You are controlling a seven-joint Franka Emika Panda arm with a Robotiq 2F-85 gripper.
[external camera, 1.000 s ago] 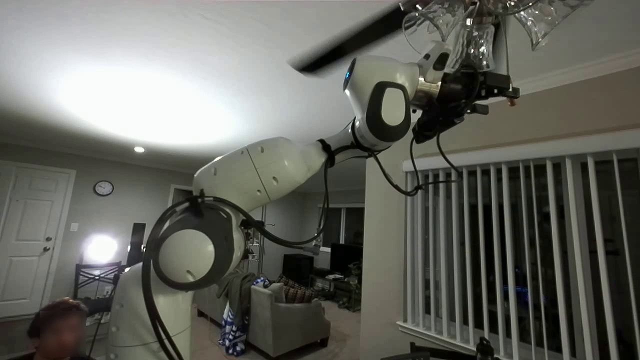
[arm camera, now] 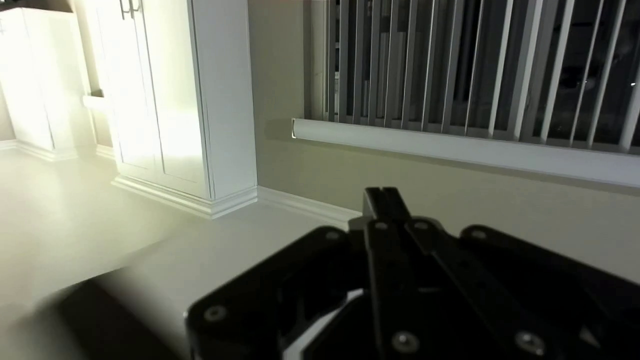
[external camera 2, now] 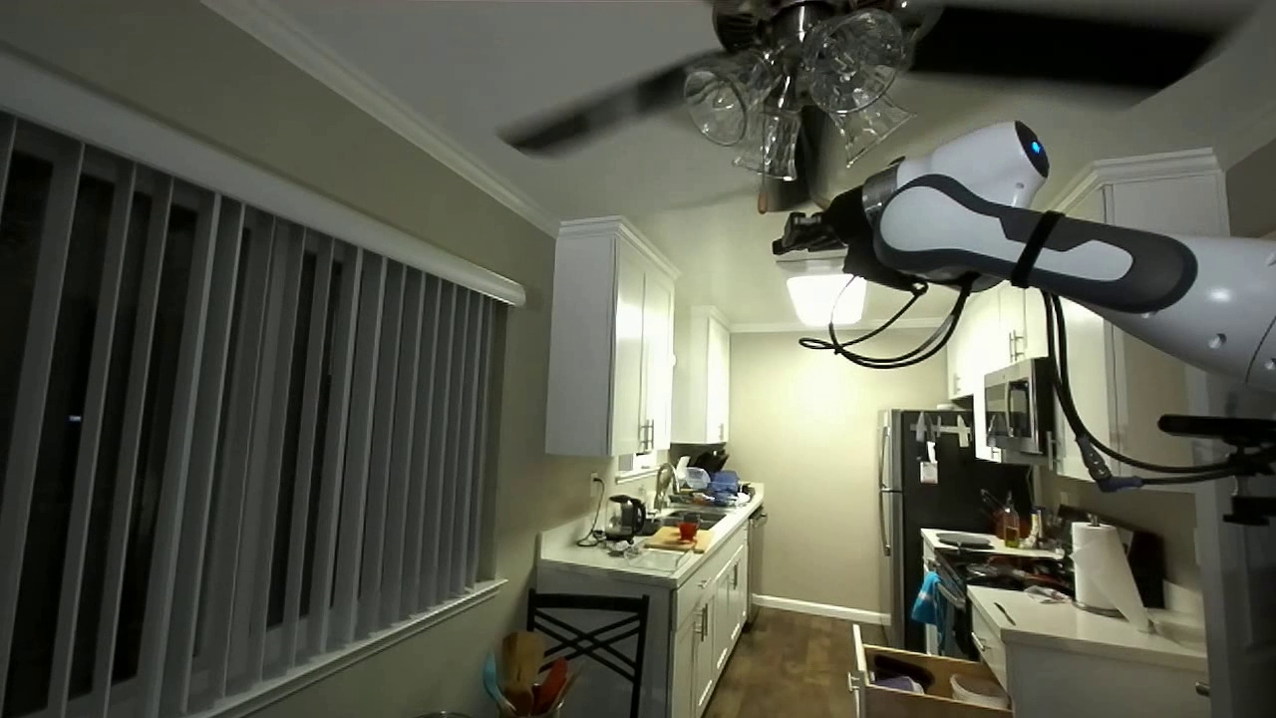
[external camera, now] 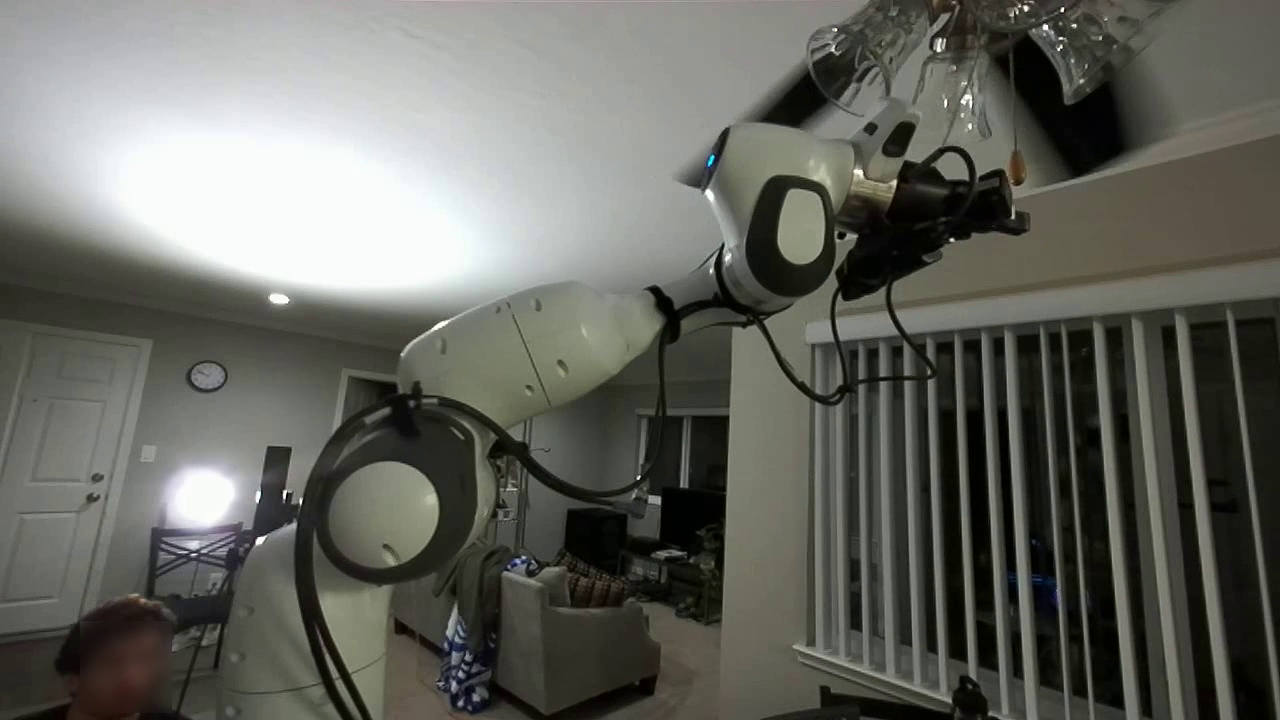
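In the wrist view my gripper is shut, its two black fingertips pressed together with nothing visible between them. In exterior view 1 the gripper (external camera: 1020,223) is just below a wooden pull (external camera: 1017,166), which hangs on a chain from the ceiling fan's glass light shades (external camera: 951,90); a gap separates the two in that view. Exterior view 2 has the gripper (external camera 2: 784,239) under the fan, with a small brown pull (external camera 2: 763,195) just above it. Neither pull shows in the wrist view.
Blurred dark fan blades (external camera 2: 1065,48) sweep close above the arm. Vertical blinds (external camera: 1032,492) cover the window below the gripper. White cabinets (external camera 2: 610,341) stand beyond. A person (external camera: 118,660) sits at lower left in exterior view 1.
The fingers have come together from wide apart. My gripper missed the wooden pull on the ceiling fan's chain, and nothing was caught between its fingers. The arm has moved down and slightly right in exterior view 1.
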